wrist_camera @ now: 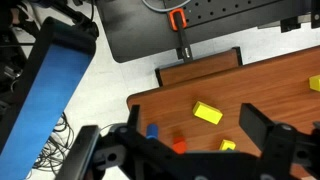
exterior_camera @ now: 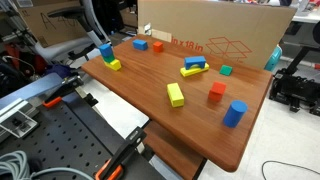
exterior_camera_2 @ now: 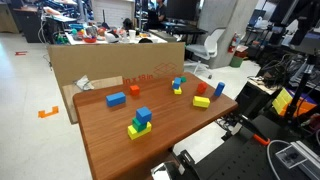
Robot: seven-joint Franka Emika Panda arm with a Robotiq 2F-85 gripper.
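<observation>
Coloured blocks stand on a brown table [exterior_camera: 140, 85]. A yellow block [exterior_camera: 175, 95] lies nearer the front edge, with a red block [exterior_camera: 217, 90] and an upright blue cylinder [exterior_camera: 235, 113] to its right. Farther back, a blue block [exterior_camera: 195, 63] rests on a yellow one, beside a small green block [exterior_camera: 225, 70]. At the other end is a stack [exterior_camera_2: 140, 122] of blue, green and yellow. My gripper is open high above the table; the yellow block [wrist_camera: 208, 112] shows between its wide-set fingers. Nothing is held.
A separate blue block [exterior_camera_2: 115, 99] and orange-red block [exterior_camera_2: 135, 90] lie near the back. A cardboard panel [exterior_camera_2: 110, 65] screens the table's rear. The dark robot base table [exterior_camera: 75, 140] stands along the front, a gap between. Bare tabletop surrounds most blocks.
</observation>
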